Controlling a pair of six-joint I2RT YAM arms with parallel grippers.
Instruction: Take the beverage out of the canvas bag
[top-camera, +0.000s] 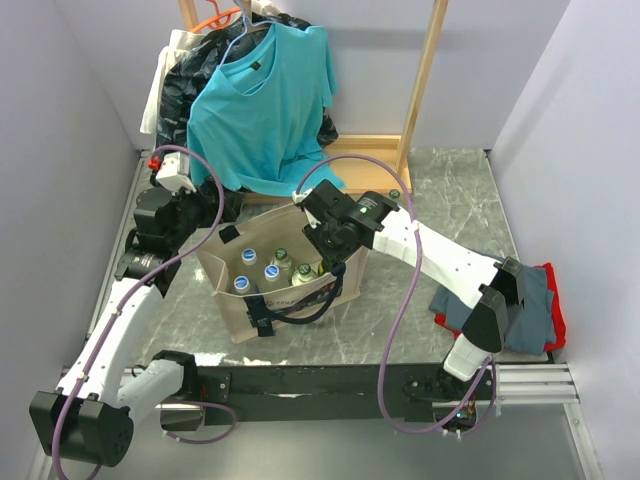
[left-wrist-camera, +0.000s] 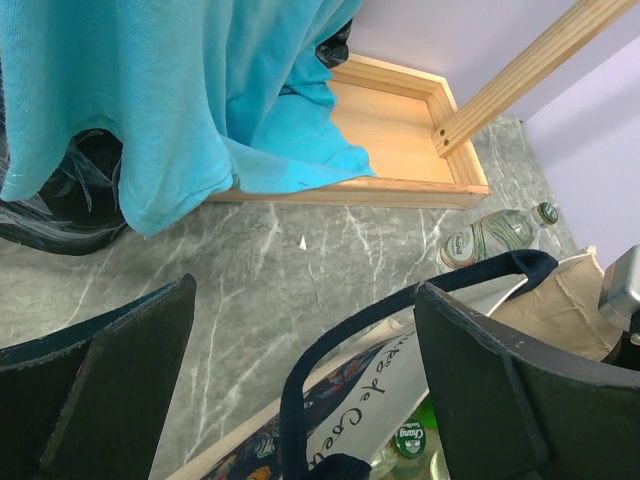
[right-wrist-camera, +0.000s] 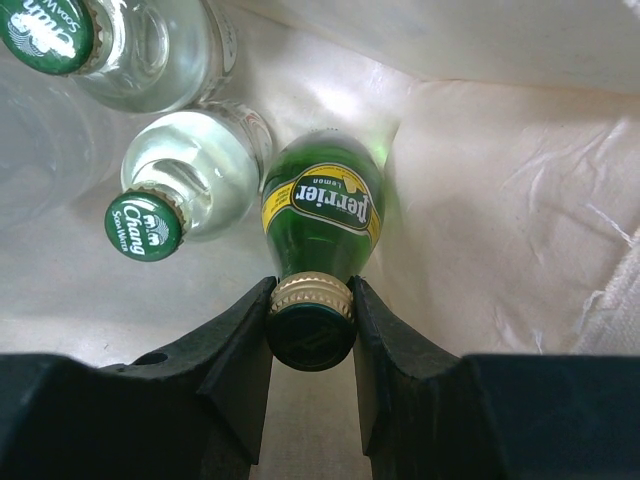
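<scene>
The canvas bag (top-camera: 230, 300) stands mid-table with several bottles inside. My right gripper is down inside it, shut on the gold-and-green cap of a green Perrier bottle (right-wrist-camera: 320, 200). Two clear Chang bottles (right-wrist-camera: 190, 170) stand to its left in the right wrist view. My left gripper hangs beyond the bag's back left corner, fingers apart, with the dark strap (left-wrist-camera: 350, 330) visible between and below them.
A wooden rack (top-camera: 425, 70) with a teal shirt (top-camera: 255, 120) stands at the back. A clear bottle (left-wrist-camera: 490, 235) lies behind the bag. Grey and red cloths (top-camera: 530, 310) lie at the right.
</scene>
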